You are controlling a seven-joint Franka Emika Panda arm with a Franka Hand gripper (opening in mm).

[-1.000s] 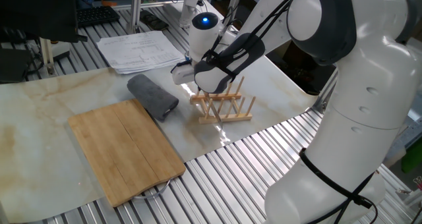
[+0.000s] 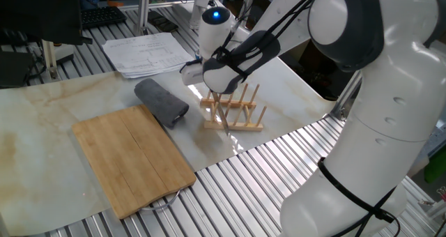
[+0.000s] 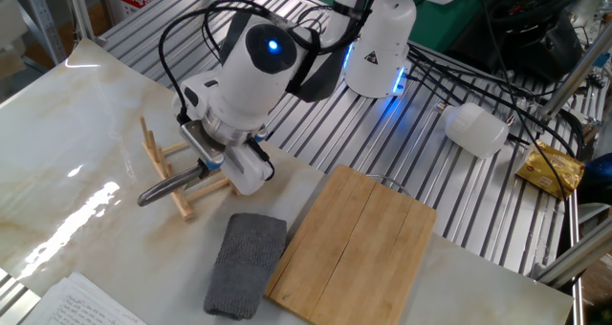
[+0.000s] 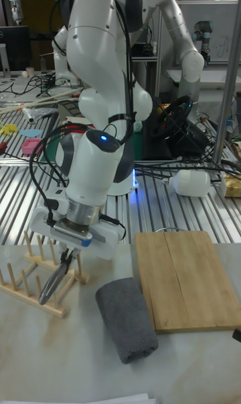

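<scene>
A wooden rack with upright pegs (image 2: 234, 126) stands on the marbled tabletop. My gripper (image 4: 70, 254) is over it, tilted, and looks shut on a long grey knife-like piece (image 4: 53, 285). This piece (image 3: 172, 184) slants out and down across the rack (image 3: 182, 203) in the second exterior view; whether it touches the pegs, I cannot tell. From the first exterior view its narrow tip (image 2: 224, 123) reaches down to the rack's near base bar, while the fingertips are hidden behind the wrist.
A rolled grey towel (image 2: 162, 102) lies beside the rack, with a wooden cutting board (image 2: 132, 157) close to it. Papers (image 2: 148, 54) rest at the tabletop's far edge. Bare tabletop (image 2: 42, 160) shows left of the board.
The rack has shifted slightly to the left in the first exterior view, and my gripper moved a little the same way. More of the held piece shows now. Towel and board are unmoved.
</scene>
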